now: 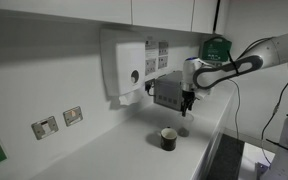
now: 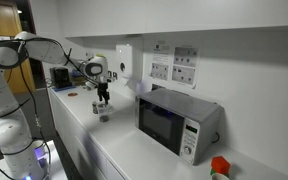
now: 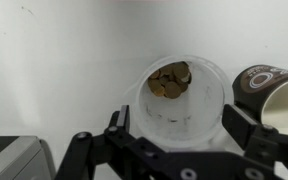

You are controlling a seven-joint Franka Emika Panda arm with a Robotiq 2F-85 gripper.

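A clear round container [image 3: 156, 121] stands on the white counter, with several brown and gold coin-like pieces [image 3: 170, 80] lying at the far side of its bottom. My gripper is open above it, one finger to either side of the container in the wrist view, and nothing is held between them. In exterior view 1 the gripper [image 1: 188, 103] hangs clear of the counter. A dark mug [image 3: 254, 98] with a pale inside stands right beside the container; in exterior view 1 this mug [image 1: 168, 141] is nearer the camera.
A microwave [image 2: 174, 124] stands along the wall on the counter. A white dispenser [image 1: 123, 62] hangs on the wall. Far along the counter is a red object [image 2: 220, 164]. Much of the counter's near stretch [image 1: 94, 155] is bare.
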